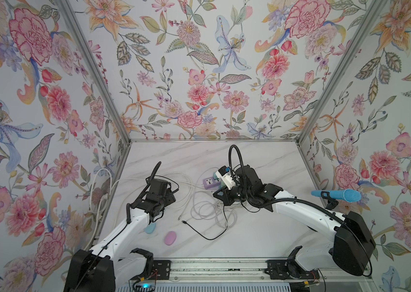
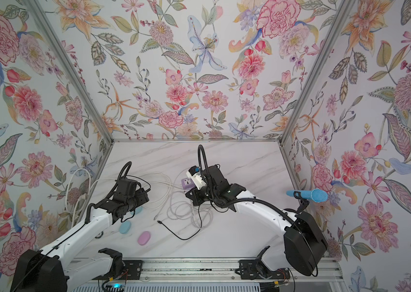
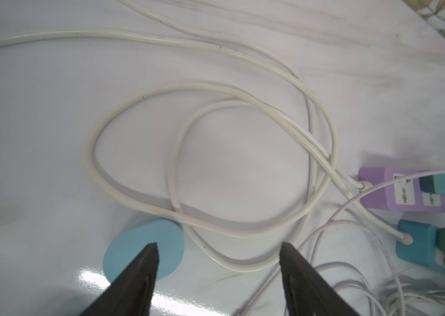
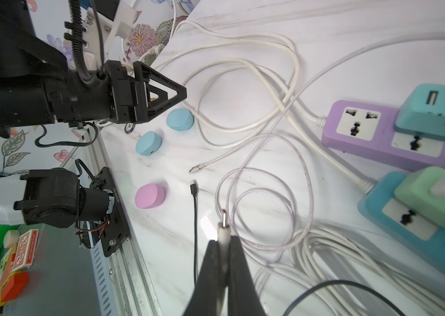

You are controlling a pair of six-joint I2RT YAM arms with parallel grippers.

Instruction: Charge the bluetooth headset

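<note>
My left gripper, open and empty, hangs over the left of the table above white cable loops and a blue rounded case (image 3: 143,245). My right gripper is shut on a thin white cable plug (image 4: 224,226), its metal tip pointing up, above the middle. A pink rounded case (image 4: 149,196) and a second blue case (image 4: 148,142) lie at the front left. A loose white cable plug (image 4: 196,168) and a black cable plug (image 4: 193,187) lie between these and the power strips. Which case is a headset's, I cannot tell.
A purple power strip (image 4: 356,146) and a blue one (image 4: 385,213) stand at the centre, with adapters attached. Tangled cables cover much of the middle. The back of the table (image 1: 176,150) is clear.
</note>
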